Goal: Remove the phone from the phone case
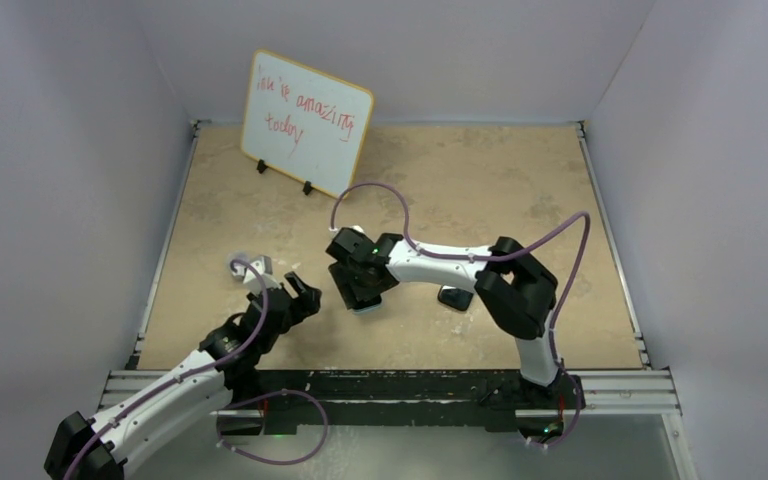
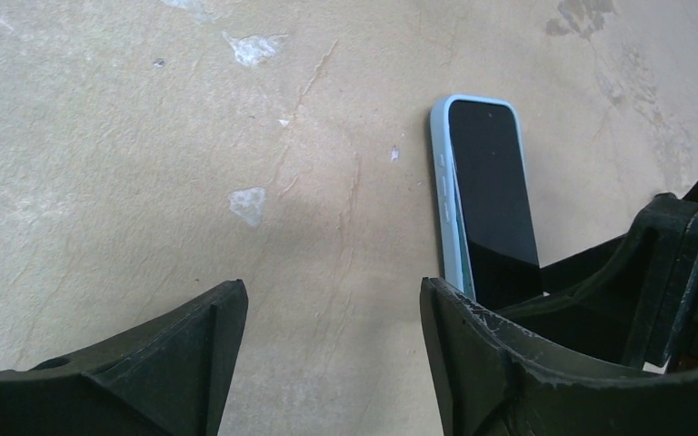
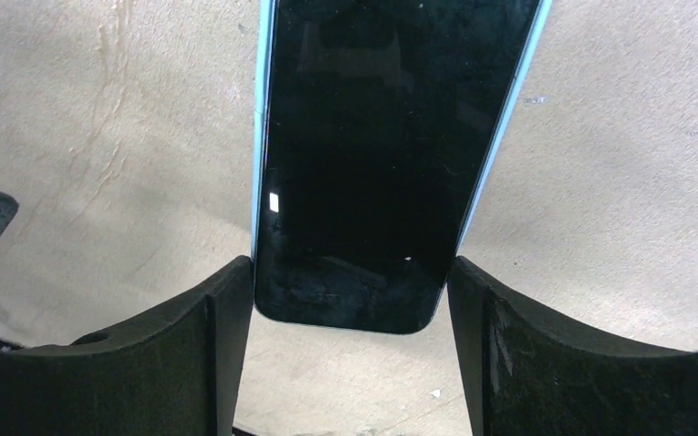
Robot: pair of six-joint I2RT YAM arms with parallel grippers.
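A black phone (image 2: 486, 191) in a light blue case (image 2: 445, 182) lies flat on the table, mostly hidden in the top view under my right gripper (image 1: 355, 290). In the right wrist view the fingertips of my right gripper are at both long edges of the phone (image 3: 373, 145) near one end, with the blue case showing along its sides; whether they grip it I cannot tell. My left gripper (image 1: 300, 295) is open just to the left, nothing between its fingers, with the phone and case beyond its right fingertip in the left wrist view.
A second dark phone-like object (image 1: 456, 297) lies to the right, by the right arm. A whiteboard (image 1: 300, 120) with red writing stands at the back left. A small grey object (image 1: 236, 265) sits behind the left arm. The back right of the table is clear.
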